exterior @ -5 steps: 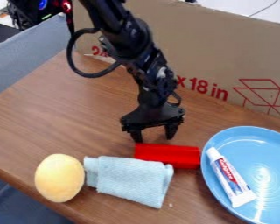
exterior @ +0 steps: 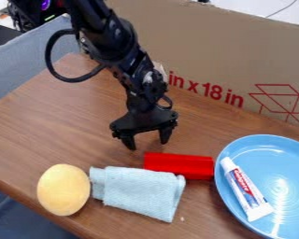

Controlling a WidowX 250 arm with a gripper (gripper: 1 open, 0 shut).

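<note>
My black gripper (exterior: 147,138) hangs low over the wooden table, its two fingers apart with nothing visible between them. Just in front of it lies a red block (exterior: 178,164). A folded light blue cloth (exterior: 135,191) and a yellow rounded object (exterior: 63,190) are at the front left. On the right a blue plate (exterior: 290,177) holds a white tube (exterior: 245,187).
A cardboard box (exterior: 227,56) stands along the back as a wall. The table's left part (exterior: 52,121) is otherwise bare. A grey ledge (exterior: 21,65) borders the table on the left.
My gripper has moved a little to the left, away from the plate. The objects on the table look unmoved.
</note>
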